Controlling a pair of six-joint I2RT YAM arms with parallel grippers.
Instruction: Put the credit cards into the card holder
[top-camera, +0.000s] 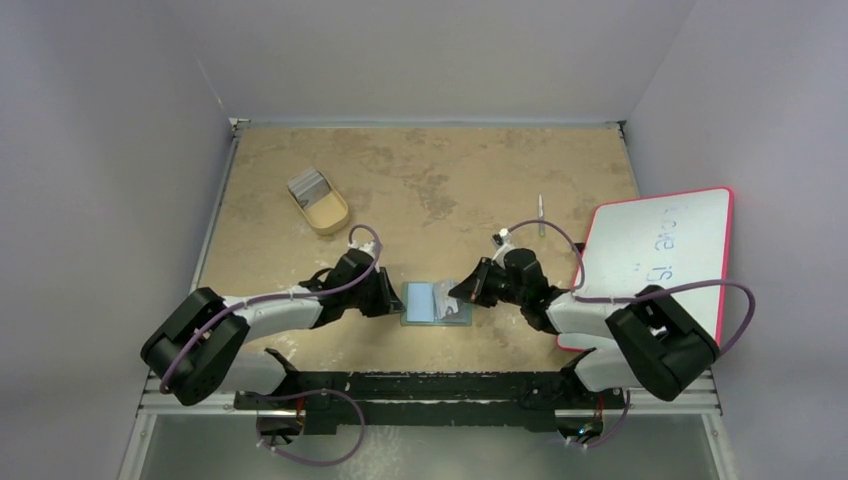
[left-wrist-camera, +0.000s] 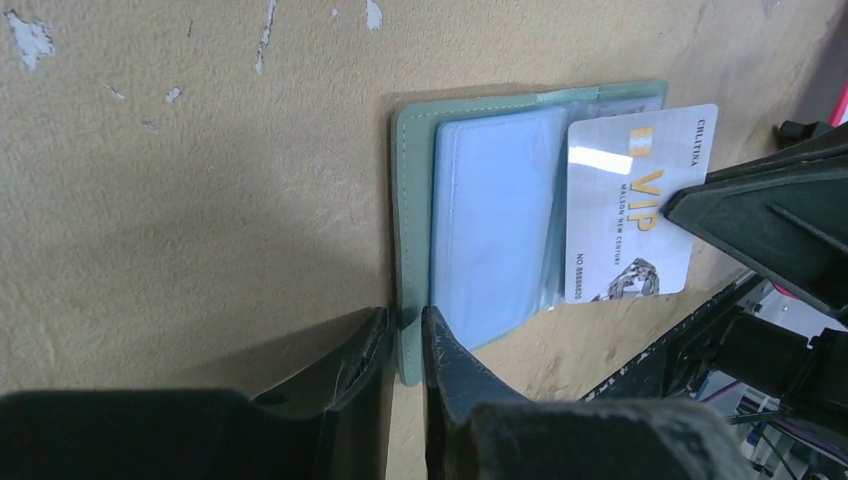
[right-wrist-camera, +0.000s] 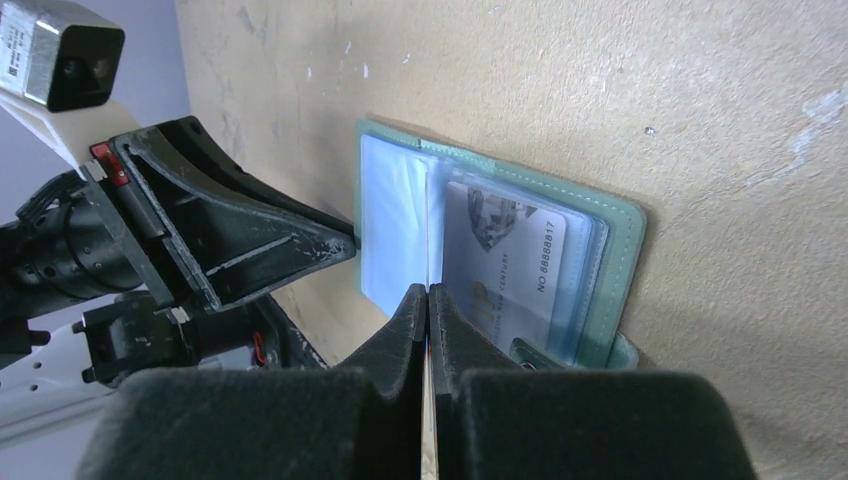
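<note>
The open card holder (top-camera: 418, 302) lies near the table's front edge, blue flap on the left, clear sleeves with cards on the right. In the left wrist view a white VIP card (left-wrist-camera: 627, 215) is gripped by my right gripper, which is shut on it over the holder's middle; in the right wrist view the card shows only as a thin upright edge. My left gripper is at the holder's left border, part open with a narrow gap, no card visible between its fingers.
A tan tray (top-camera: 326, 212) with grey cards sits at the back left. A pen (top-camera: 540, 205) and a whiteboard (top-camera: 655, 270) are on the right. The back middle of the table is clear.
</note>
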